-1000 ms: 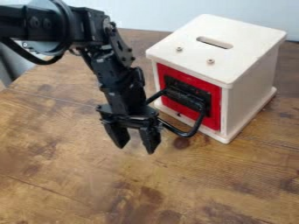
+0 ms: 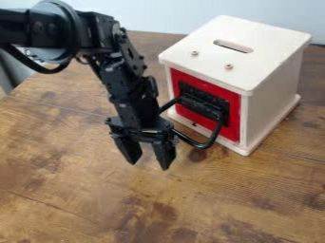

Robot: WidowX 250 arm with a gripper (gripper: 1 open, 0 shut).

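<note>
A black gripper (image 2: 147, 152) on the arm hangs over the wooden table, pointing down, its two fingers parted with nothing between them. Behind it and to the right stands a pale wooden box (image 2: 260, 76) with a slot and two round studs on its sloping top. Its front has a red panel (image 2: 188, 82) holding a black fitting, partly behind the arm. A black bar handle loops out from the fitting and passes behind the arm above the gripper.
The table (image 2: 102, 204) is bare in front of and left of the gripper. A white wall runs behind it, and the table's edge shows at the upper left.
</note>
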